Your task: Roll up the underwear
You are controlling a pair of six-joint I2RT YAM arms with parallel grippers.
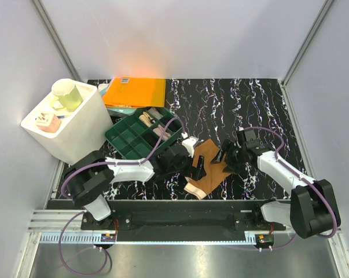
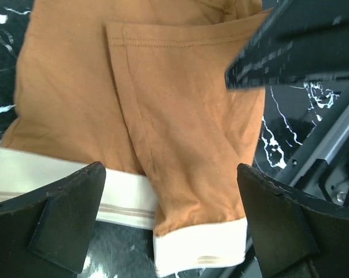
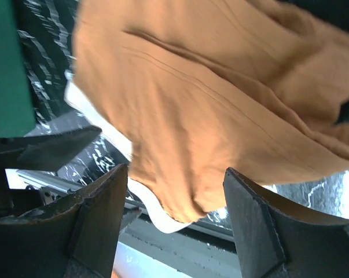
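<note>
A brown pair of underwear (image 1: 206,152) with a white band lies spread on the black marbled table, one part folded over another. In the left wrist view the folded layer (image 2: 180,116) of cloth shows a stitched edge, with the white band (image 2: 200,246) near the bottom. My left gripper (image 1: 198,170) stands open over the cloth's left side. On the right side my right gripper (image 1: 224,160) is open just above the fabric. The right wrist view shows the cloth (image 3: 180,116) between and beyond its spread fingers, with a finger of the left gripper at the left.
A green divided box (image 1: 128,136) holding several rolled items stands to the left of the cloth. Behind it lies an orange folder (image 1: 136,92). A white bin (image 1: 84,130) with a mug (image 1: 67,94) is at the far left. The back right of the table is clear.
</note>
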